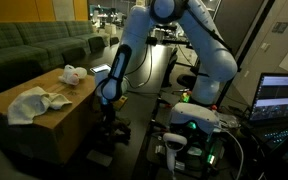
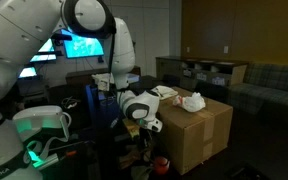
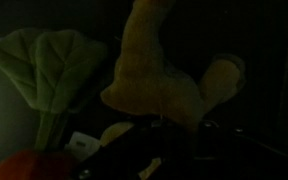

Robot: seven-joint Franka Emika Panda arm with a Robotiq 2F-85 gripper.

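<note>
In the wrist view, a tan, lumpy plush toy (image 3: 159, 88) reaches down to my gripper, whose dark fingers look closed around its lower part. The view is very dark, so the exact contact is hard to make out. To the left lies a plush vegetable with green leaves (image 3: 56, 65) and a red body (image 3: 29, 165). In exterior view 1 my gripper (image 1: 111, 120) points down into the shadow near the floor, beside the cardboard box; what it holds is not clear there.
A large cardboard box (image 2: 206, 135) stands close to the arm, with a white cloth (image 1: 39, 104) and a white teapot-like object (image 1: 72, 75) on top. In exterior view 2, a round red thing (image 2: 161, 163) is low by the box. A laptop (image 1: 276, 98) stands at the right.
</note>
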